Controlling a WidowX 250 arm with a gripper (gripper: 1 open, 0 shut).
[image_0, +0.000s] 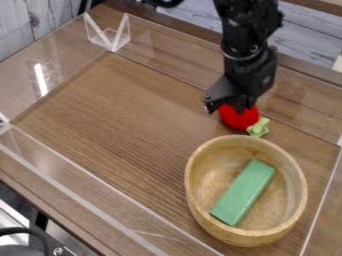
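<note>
The black robot gripper (230, 98) reaches down from the top centre-right, its fingertips around a red round object (241, 116) with a pale green piece (259, 128) at its lower right. Whether the fingers are closed on it cannot be told. A wooden bowl (201, 200) at the lower right holds a green rectangular block (243, 190).
The wooden table (107, 140) is mostly clear on the left. A clear wire-like or plastic holder (104, 30) stands at the top left. A black cable lies at the lower left corner. A white panel edge runs along the top left.
</note>
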